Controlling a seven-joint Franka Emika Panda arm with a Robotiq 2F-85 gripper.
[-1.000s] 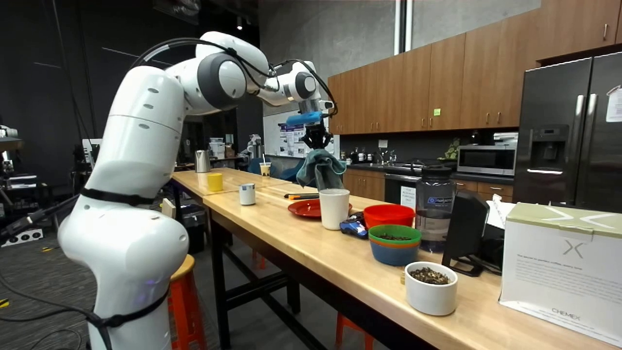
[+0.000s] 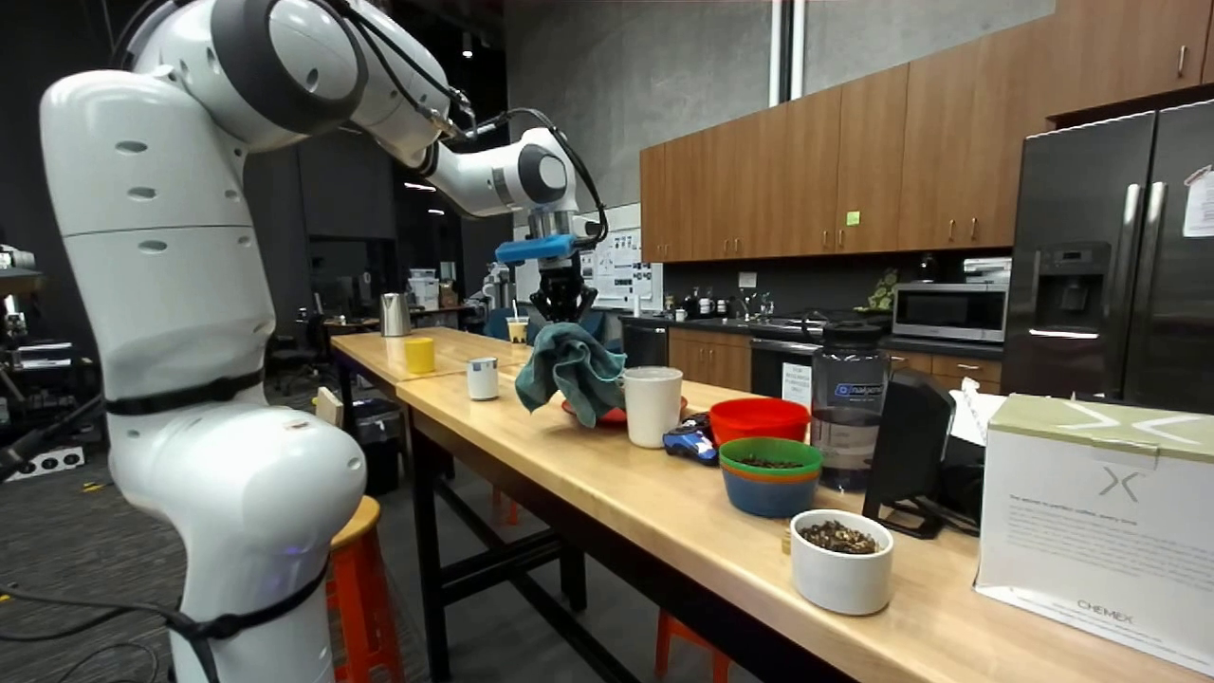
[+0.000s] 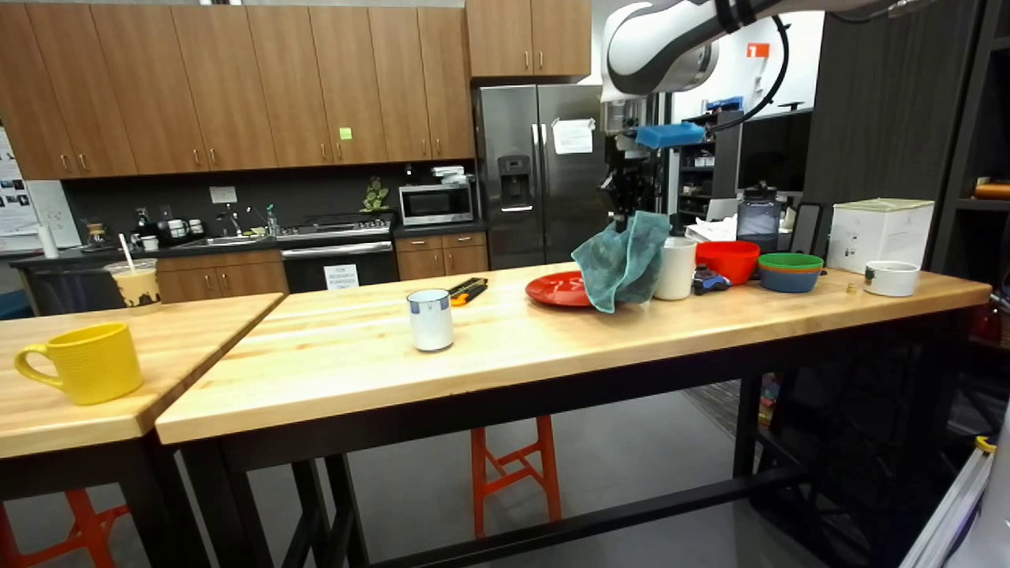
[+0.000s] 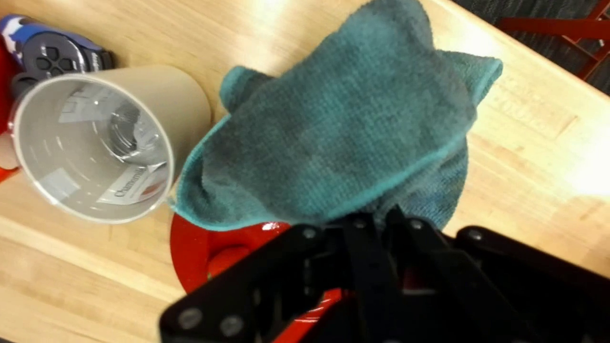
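A teal cloth (image 2: 576,374) hangs bunched from my gripper (image 2: 563,317), which is shut on it above the wooden table. In exterior view 2 the cloth (image 3: 625,260) droops in front of part of the red plate (image 3: 559,289) and just left of the beige cup (image 3: 676,269). From the wrist view, the cloth (image 4: 343,126) spreads out beyond the black fingers (image 4: 366,257) and covers much of what lies beneath. Part of the red plate (image 4: 191,251) shows below it, and its edge reaches the cup (image 4: 191,97) in the picture.
Right of the cup are a blue controller (image 2: 690,440), a red bowl (image 2: 759,419), stacked bowls (image 2: 770,478) and a dark-lidded bottle (image 2: 849,398). An enamel mug (image 3: 431,320) stands to the left, with bare tabletop around it. Black-and-orange tools (image 3: 469,290) lie behind.
With the cloth still in its grip, my gripper has come lower and nearer the table's front edge, shifting left in exterior view 1. The cloth now hides much of the plate there.
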